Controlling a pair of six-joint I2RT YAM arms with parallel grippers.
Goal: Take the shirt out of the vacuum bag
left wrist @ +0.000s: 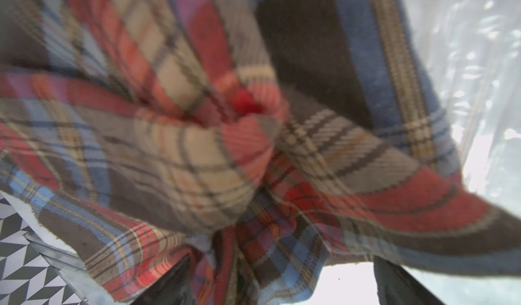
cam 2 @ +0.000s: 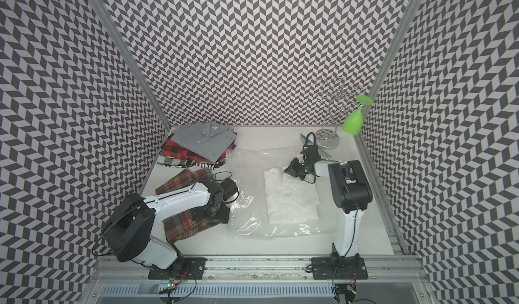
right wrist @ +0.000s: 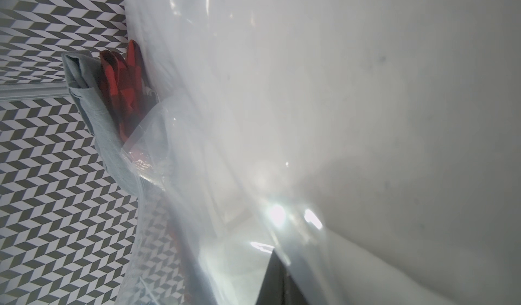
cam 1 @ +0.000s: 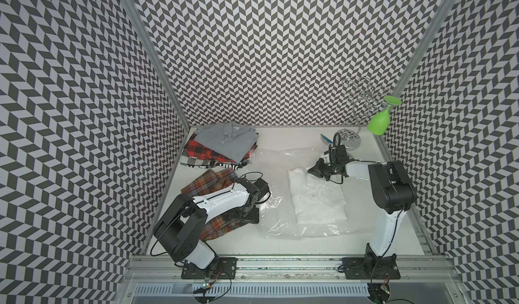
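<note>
A white folded shirt point(cam 1: 316, 201) lies inside the clear vacuum bag point(cam 1: 273, 217) in the middle of the table. My right gripper point(cam 1: 313, 171) is at the shirt's upper right on the bag; in the right wrist view its shut tip point(right wrist: 279, 272) is against clear plastic, with nothing distinguishable between its fingers. My left gripper hangs low over the crumpled orange-brown plaid shirt point(left wrist: 347, 164), left of the bag, its fingers standing apart.
A pile of grey and red check shirts point(cam 1: 224, 139) sits at the back left. A chrome stand point(cam 1: 351, 142) with a green glass point(cam 1: 380, 120) is at the back right. The white table point(cam 1: 292, 136) is clear at the back middle.
</note>
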